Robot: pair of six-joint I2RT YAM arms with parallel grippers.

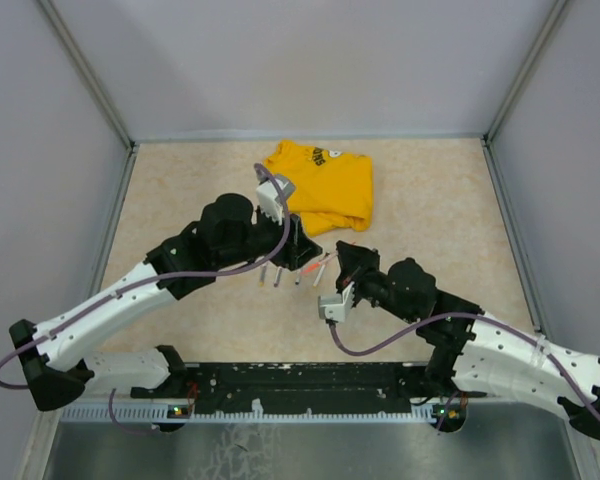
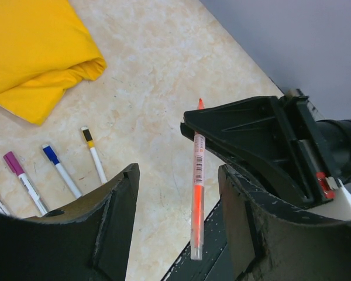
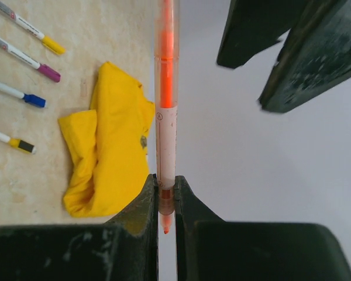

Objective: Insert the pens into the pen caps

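My right gripper is shut on an orange pen, holding it near one end in the air; in the left wrist view the same pen (image 2: pixel 198 216) reaches from the black fingers toward my left gripper. My left gripper is open, the pen's free end between or just beyond its fingers, not visibly gripped. Several capped markers lie on the table, with yellow (image 3: pixel 52 44), purple (image 3: pixel 50 72), blue (image 3: pixel 34 99) and black (image 3: pixel 24 145) caps.
A folded yellow cloth (image 1: pixel 330 185) lies at the back of the table (image 1: pixel 440 200). Grey walls surround the table; its sides and front are largely clear apart from the two arms.
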